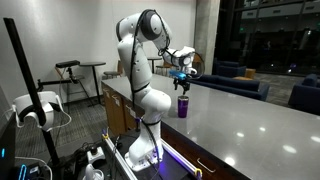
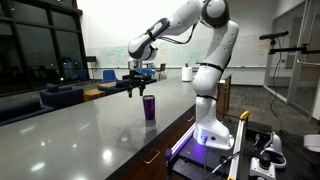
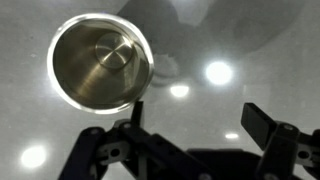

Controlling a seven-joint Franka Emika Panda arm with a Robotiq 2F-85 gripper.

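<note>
A purple cup (image 1: 183, 107) with a silver top rim stands upright on the grey table, near its edge by the arm's base. From above, the wrist view shows the bare metal inside of the cup (image 3: 92, 78), left of the fingers. My gripper is open, and only tabletop shows between its fingers. Exterior view 2 places the gripper (image 2: 137, 89) above the cup (image 2: 150, 108) and a little to one side of it. The two appear apart.
The long shiny table (image 1: 245, 125) is mostly clear around the cup. Blue sofas (image 2: 62, 99) stand beyond it. Beside the arm's base lie cables and equipment (image 2: 262, 160), off the tabletop.
</note>
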